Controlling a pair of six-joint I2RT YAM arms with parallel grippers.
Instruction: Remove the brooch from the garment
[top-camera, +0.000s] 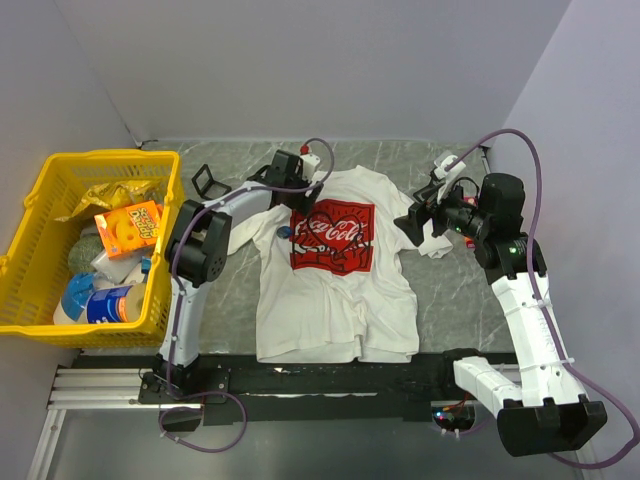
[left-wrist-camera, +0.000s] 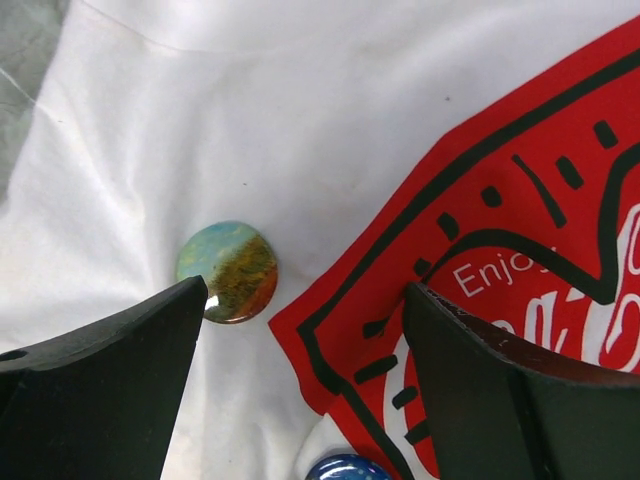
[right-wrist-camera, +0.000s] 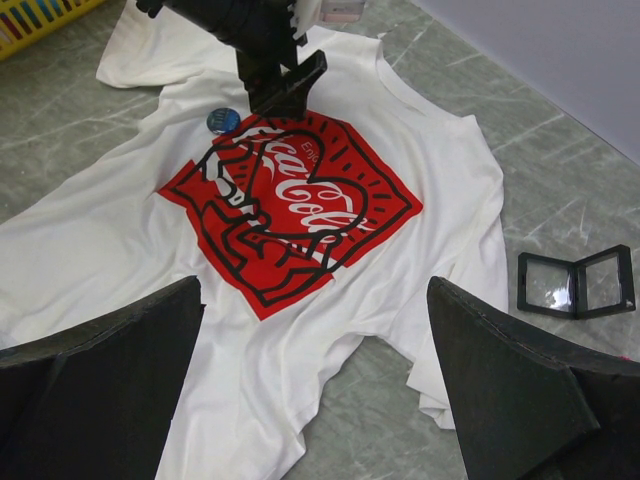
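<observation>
A white T-shirt with a red Coca-Cola print lies spread on the table. In the left wrist view a round green-and-brown brooch sits on the white cloth, just left of the print's corner, close by the left fingertip. Lower down, a blue round brooch is cut off by the frame's bottom; from above, this blue brooch shows at the print's left edge. My left gripper is open above the shirt, nothing between its fingers. Over the right sleeve my right gripper hangs open and empty.
A yellow basket full of packages stands left of the shirt. Behind the left arm lies a black folding frame. Bare table shows right of the shirt's lower part.
</observation>
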